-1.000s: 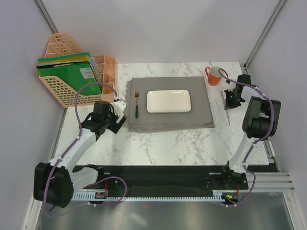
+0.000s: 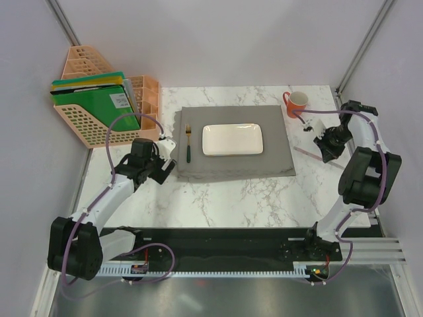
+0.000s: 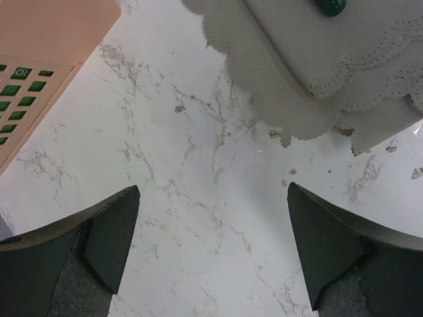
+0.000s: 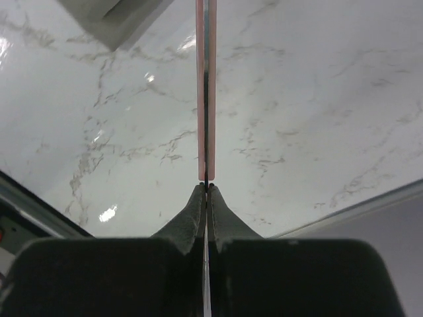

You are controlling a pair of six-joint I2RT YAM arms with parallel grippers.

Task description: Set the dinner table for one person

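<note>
My right gripper (image 2: 324, 156) is shut on a knife with a pink handle (image 2: 308, 153), right of the mat. In the right wrist view the knife's handle runs straight up from the fingertips, its two pink sides with a dark line between them. Whether they touch the table is hard to tell. A grey placemat (image 2: 277, 135) carries a white rectangular plate (image 2: 232, 139) and, left of it, a fork (image 2: 188, 142) with a dark green handle. The orange mug (image 2: 295, 104) stands behind the mat's right corner. Over bare marble left of the mat, my left gripper is open and empty.
A peach basket (image 2: 99, 119) holding green and yellow folders stands at the back left. In the left wrist view, the placemat's scalloped edge (image 3: 297, 119) lies ahead of the fingers. Marble tabletop (image 2: 244, 205) is clear in front of the mat.
My right gripper has moved up and toward the front with the knife. The knife has swung from nearly front-to-back to a slant, pink end toward the mat. The left arm stayed put.
</note>
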